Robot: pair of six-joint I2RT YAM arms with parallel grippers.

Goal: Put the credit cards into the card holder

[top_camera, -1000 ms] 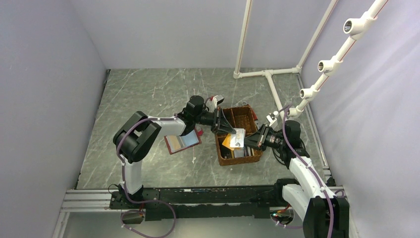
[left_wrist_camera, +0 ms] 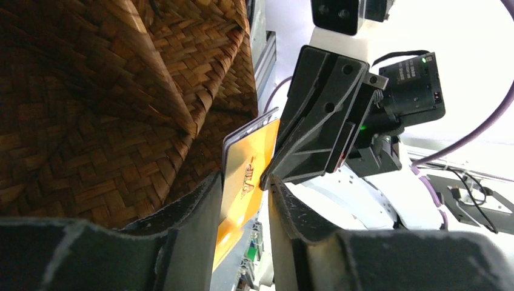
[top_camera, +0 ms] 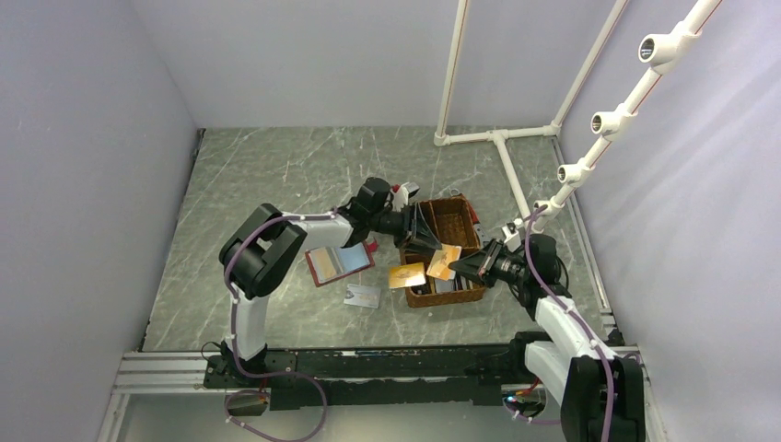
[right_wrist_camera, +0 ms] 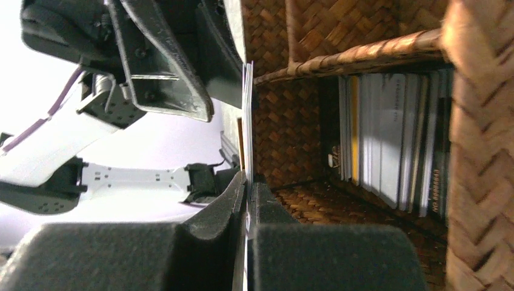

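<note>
My right gripper [top_camera: 458,265] is shut on an orange card [top_camera: 444,261] above the basket; in the right wrist view the thin white card edge [right_wrist_camera: 248,121] runs between its fingers. My left gripper is open, its fingers on either side of the orange card [left_wrist_camera: 251,160] with a gap showing. A yellow-orange card [top_camera: 406,275] is at the basket's left rim, partly over it; I cannot tell whether it rests there. A white card [top_camera: 363,296] is further left, over the table. The red card holder [top_camera: 339,264] lies open on the table beneath the left forearm.
The brown woven basket [top_camera: 474,293] stands below both grippers, divided into compartments. Several upright cards [right_wrist_camera: 394,139] fill its front part. White pipes [top_camera: 511,175] rise behind and to the right. Left of the holder, the marble table [top_camera: 230,184] is clear.
The fanned cards between my grippers have separated: the white one is now left over the table, a yellow-orange one at the basket's left rim. An orange card stays in my right gripper.
</note>
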